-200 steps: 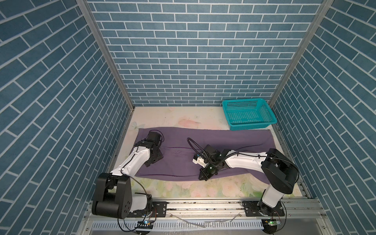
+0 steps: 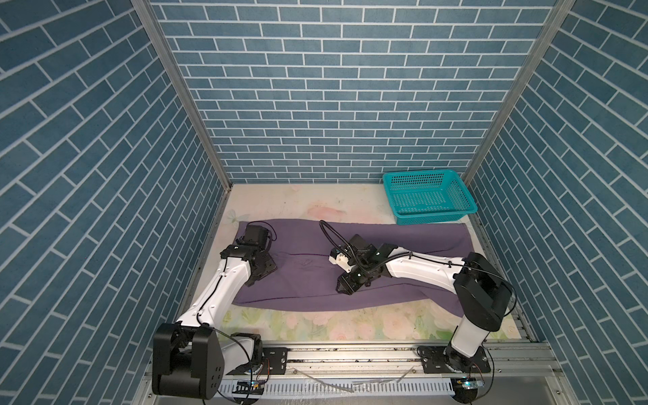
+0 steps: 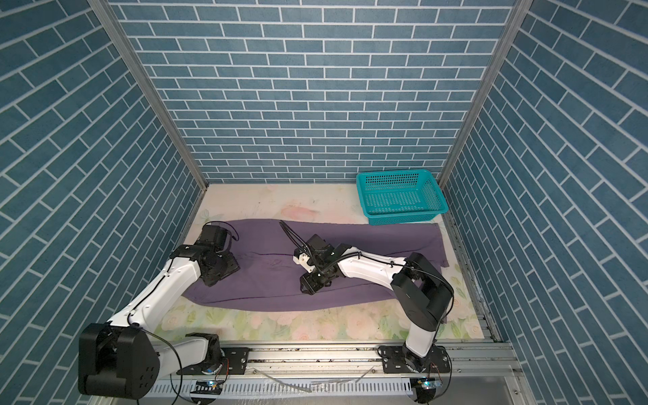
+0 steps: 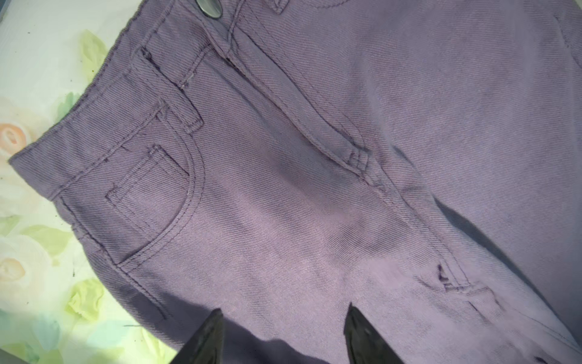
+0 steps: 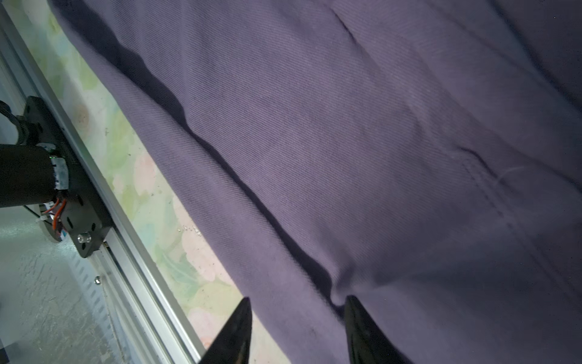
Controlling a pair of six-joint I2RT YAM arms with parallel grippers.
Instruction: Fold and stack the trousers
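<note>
Purple trousers (image 2: 303, 273) lie spread flat across the table, waistband at the left and legs stretching right. In the left wrist view the trousers (image 4: 272, 200) show a front pocket, button and fly seam. My left gripper (image 2: 260, 278) is above the waist end; its fingers (image 4: 206, 339) stand apart with no cloth caught between them. Over the middle of the near leg is my right gripper (image 2: 349, 285), open. In the right wrist view its fingers (image 5: 237, 330) hang over the near leg's edge, where a long fold (image 5: 254, 203) runs along the cloth.
An empty teal basket (image 2: 432, 197) stands at the back right corner. Bare floral table (image 2: 317, 199) shows behind the trousers, and a strip along the front lies before the metal rail (image 2: 351, 347). Brick-patterned walls close in both sides and the back.
My right gripper has moved back from the front edge, over the near leg. The left arm has shifted slightly left. The trousers look unmoved.
</note>
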